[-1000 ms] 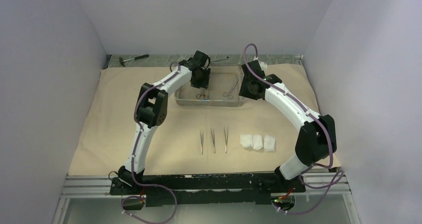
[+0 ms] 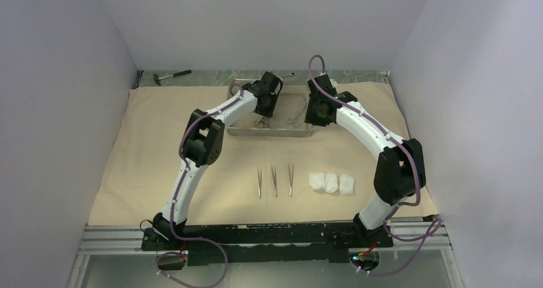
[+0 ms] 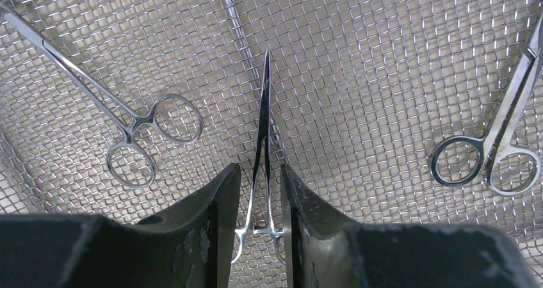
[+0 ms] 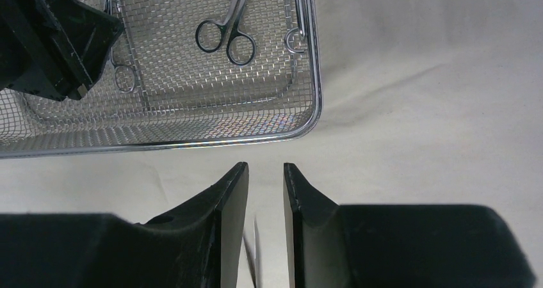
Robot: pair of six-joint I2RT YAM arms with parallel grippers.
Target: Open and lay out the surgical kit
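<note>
The wire mesh tray (image 2: pixel 269 132) holds hemostats and scissors. In the left wrist view my left gripper is part open over an upright-lying needle holder or hemostat (image 3: pixel 264 115), its fingertips at the shanks; whether they touch is unclear. Another hemostat (image 3: pixel 137 121) lies left, scissors (image 3: pixel 509 121) right. My right gripper hangs part open, nothing visible held, just outside the tray's front right corner. Three tweezers (image 2: pixel 275 180) lie in a row in front of the tray, beside three white gauze pads (image 2: pixel 331 182).
A reflex hammer (image 2: pixel 171 74) lies on the back strip. The cream cloth (image 2: pixel 147 160) is clear on the left. The two arms are close at the tray, the left gripper housing showing in the right wrist view.
My left gripper has moved a little to the right and down over the tray. My right arm shifted slightly left.
</note>
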